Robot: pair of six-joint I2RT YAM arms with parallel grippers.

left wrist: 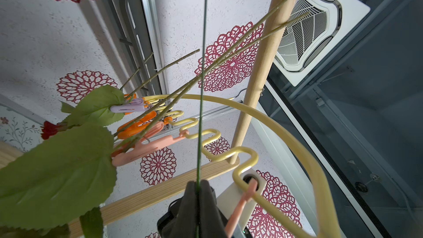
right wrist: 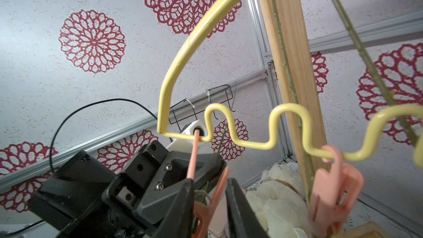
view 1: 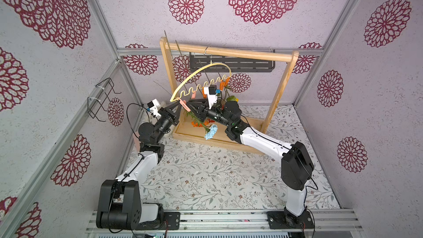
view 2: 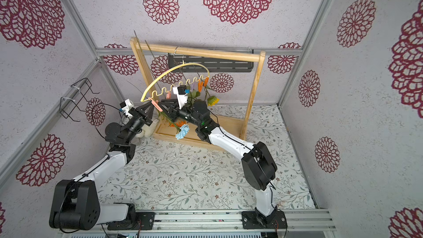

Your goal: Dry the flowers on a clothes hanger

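The yellow hanger (view 1: 200, 70) hangs from the wooden rack, with a pink peg (right wrist: 205, 209) hooked near its left end. My left gripper is shut on a thin green stem, which runs up between its fingertips; in the right wrist view it reaches in beside the peg. A light blue flower (view 1: 211, 131) hangs head down below both grippers; the upper part of its stem is hidden. My right gripper stands part open at the peg, its fingers (right wrist: 240, 207) apart with the peg at the gap.
Further along the hanger, another pink peg (right wrist: 332, 189) and an orange peg (left wrist: 136, 127) hold stems. Long stems rise past the rack's left post (right wrist: 290, 61). A white plush (right wrist: 282, 202) lies beyond. The front of the table (view 1: 207, 176) is clear.
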